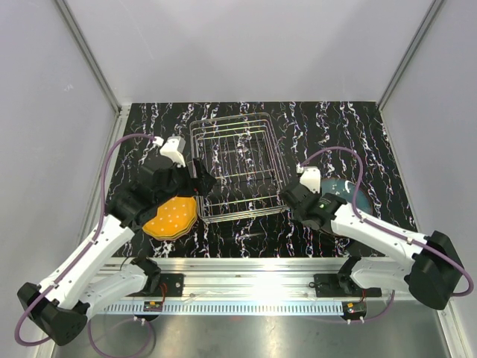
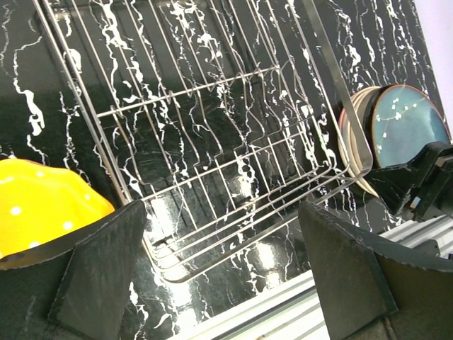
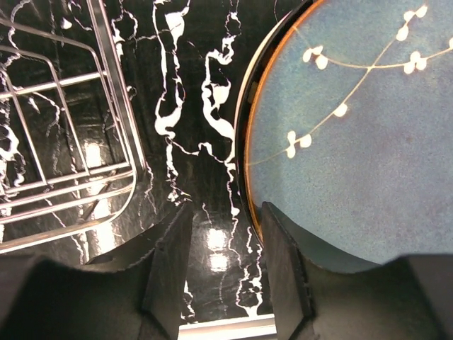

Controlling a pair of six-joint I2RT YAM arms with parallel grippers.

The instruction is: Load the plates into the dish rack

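The wire dish rack (image 1: 238,216) stands mid-table, empty. Orange plates (image 1: 168,221) with white dots lie stacked left of it. My left gripper (image 1: 200,176) is open over the rack's left side. Right of the rack sits a stack of plates topped by a blue one with a white branch pattern (image 3: 354,142). My right gripper is part open low at this stack's left rim, one finger against or beside the blue plate's edge, the other over bare table; nothing clearly shows held between them.
Dark marbled table (image 1: 335,127) is clear behind the right stack. A metal rail (image 1: 231,265) runs along the front edge, and pale walls bound the sides and back.
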